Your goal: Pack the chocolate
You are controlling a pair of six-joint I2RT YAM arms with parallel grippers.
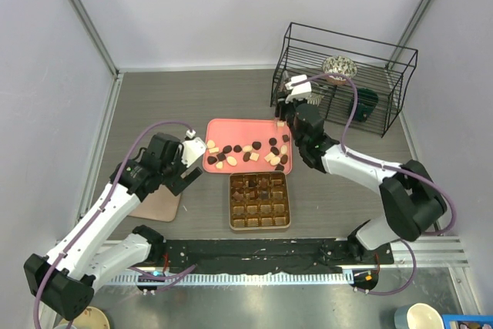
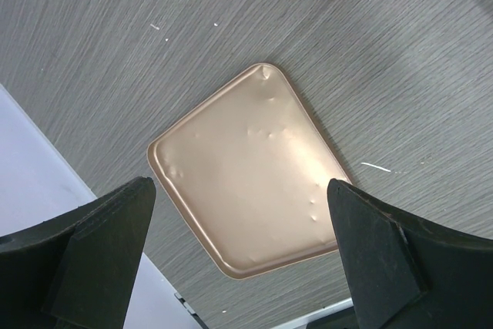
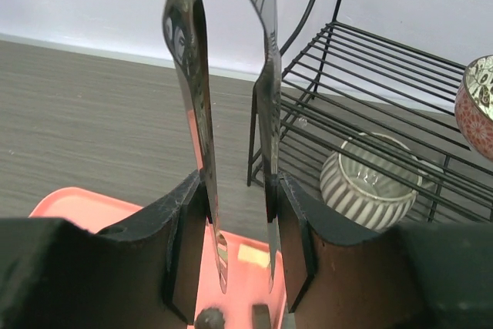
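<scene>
A pink tray (image 1: pixel 223 130) at the table's middle carries several dark and pale chocolates (image 1: pixel 256 146). In front of it stands the gold box (image 1: pixel 233 221) with compartments; a few at its back seem to hold dark pieces. Its flat lid (image 2: pixel 239 167) lies below my left gripper, which is open and empty. My right gripper has metal tongs (image 3: pixel 202 105) between its fingers, gripped from both sides. The tongs' tips are apart, above the tray's back right corner, close around a pale rectangular chocolate (image 3: pixel 254 256); whether they touch it I cannot tell.
A black wire rack (image 1: pixel 393 98) stands just right of my right gripper. It holds a patterned bowl (image 1: pixel 339 67), a dark green cup (image 1: pixel 363 104) and a striped cup (image 3: pixel 370 179). The table left of the tray is bare except for the lid.
</scene>
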